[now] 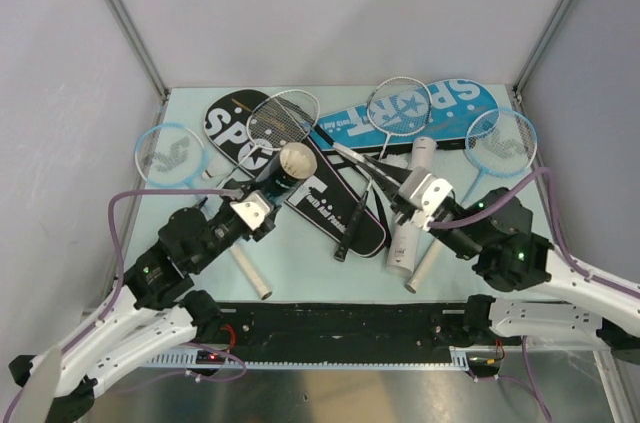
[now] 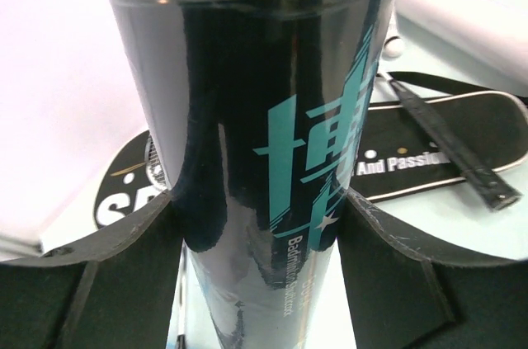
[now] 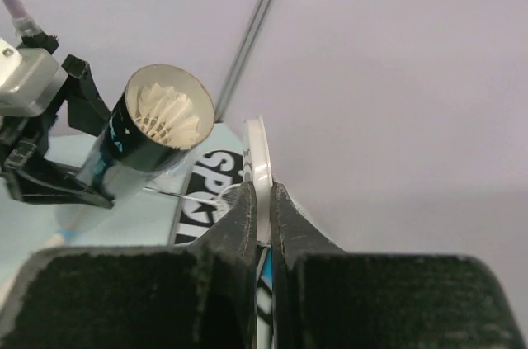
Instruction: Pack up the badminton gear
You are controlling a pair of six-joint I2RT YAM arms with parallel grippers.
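A dark shuttlecock tube point(image 2: 247, 118) with teal lettering is gripped by my left gripper point(image 1: 265, 201), whose fingers press both its sides. The tube is tilted, its open end point(image 3: 169, 106) uncapped, with white feathered shuttlecocks showing inside. My right gripper is shut on a thin white lid point(image 3: 259, 172), seen edge-on in the right wrist view. In the top view the lid point(image 1: 346, 151) stands to the right of the tube's mouth, apart from it. Rackets lie on the table, including a white-framed one point(image 1: 283, 121) and a blue one point(image 1: 170, 155).
A black racket cover point(image 1: 340, 208) and a blue cover point(image 1: 450, 98) lie across the table. A white tube point(image 1: 405, 243) rests at the right, beside another blue racket point(image 1: 501, 143). Bare tabletop point(image 1: 305, 268) shows at the front middle.
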